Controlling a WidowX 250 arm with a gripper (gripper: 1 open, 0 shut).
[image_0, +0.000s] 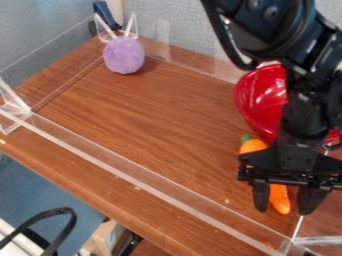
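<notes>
My black gripper (283, 195) is low at the right of the camera view, its fingers pointing down over an orange carrot (251, 147) with a green top, which lies on the wooden table near the front right. The carrot is partly hidden behind the gripper, its lower end showing between the fingers. The fingers stand apart on either side of it; whether they touch it is unclear. A red rounded object (261, 100), perhaps a bowl, is behind the arm.
A purple ball (123, 56) sits at the back left of the table (134, 120). Clear plastic edging borders the table. The middle and left of the surface are otherwise free. Cables hang at the lower left.
</notes>
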